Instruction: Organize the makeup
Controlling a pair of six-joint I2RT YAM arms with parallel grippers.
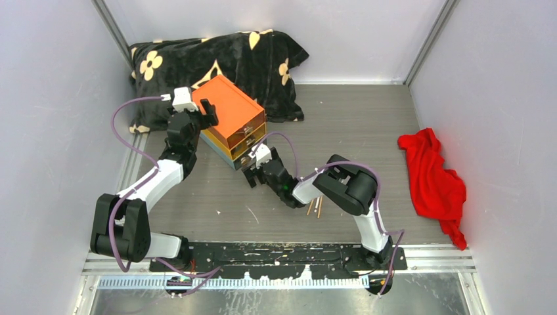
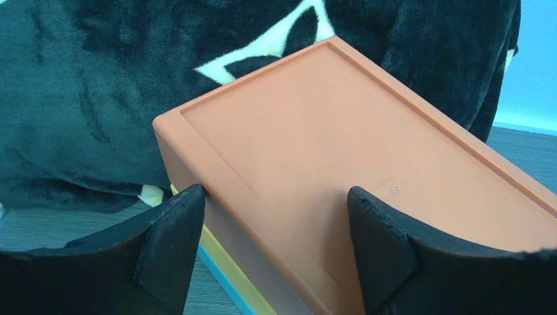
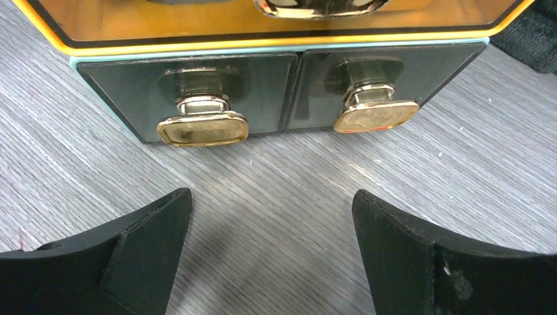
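Note:
A stacked makeup organizer (image 1: 227, 108) with an orange top over yellow and blue tiers stands angled at the back center-left. My left gripper is closed on it, one finger at the side edge and the other over the top (image 2: 289, 125). In the right wrist view, my right gripper is open over bare floor, in front of two small bottom drawers (image 3: 197, 92) with gold knobs (image 3: 200, 130). Both drawers are shut; an amber drawer (image 3: 164, 29) sits above them.
A black flowered blanket (image 1: 164, 65) lies behind the organizer, a red cloth (image 1: 430, 184) at the right. A few thin sticks (image 1: 318, 212) lie under the right arm. The back-right floor is clear.

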